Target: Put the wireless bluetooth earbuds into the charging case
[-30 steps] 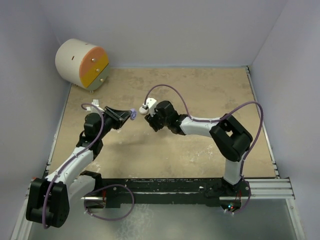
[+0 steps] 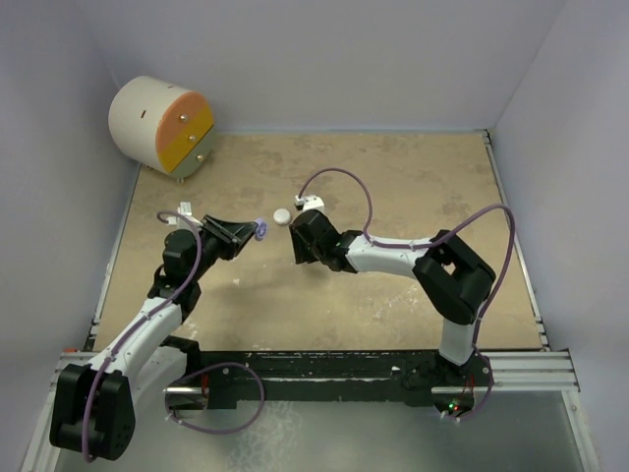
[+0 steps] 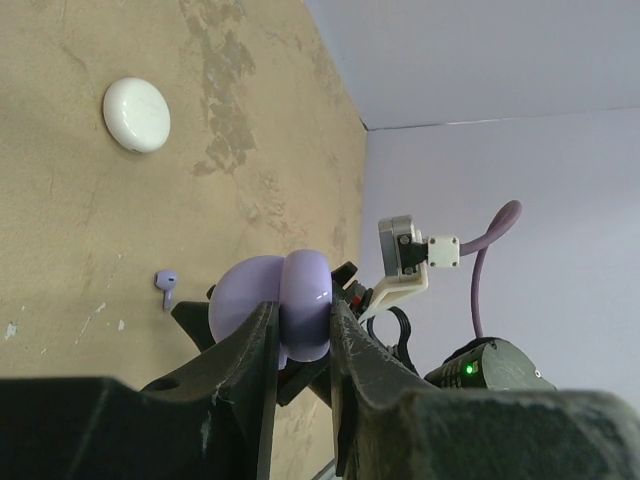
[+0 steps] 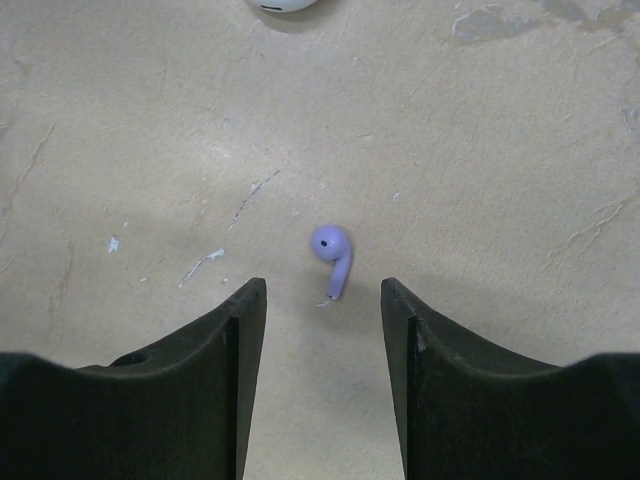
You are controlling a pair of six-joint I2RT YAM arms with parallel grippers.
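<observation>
My left gripper [image 2: 250, 232] is shut on the lilac charging case [image 3: 240, 291], which shows an upright lid [image 3: 305, 305] at the fingertips in the left wrist view. A single lilac earbud [image 4: 331, 245] lies on the table, stem toward me, centred between the open fingers of my right gripper in the right wrist view and above their tips in the picture. The earbud also shows in the left wrist view [image 3: 166, 282], left of the held case. The top view has my right gripper [image 2: 303, 251] right of the left one, over the earbud, which is hidden there.
A white round puck [image 2: 282, 216] lies behind the grippers. A colourful drum-shaped cabinet [image 2: 161, 128] stands at the back left. The back and right of the table [image 2: 432, 177] are otherwise clear.
My right gripper has turned and shifted slightly right and toward the front of the table, uncovering more of the white puck. The left arm with the case has moved very slightly.
</observation>
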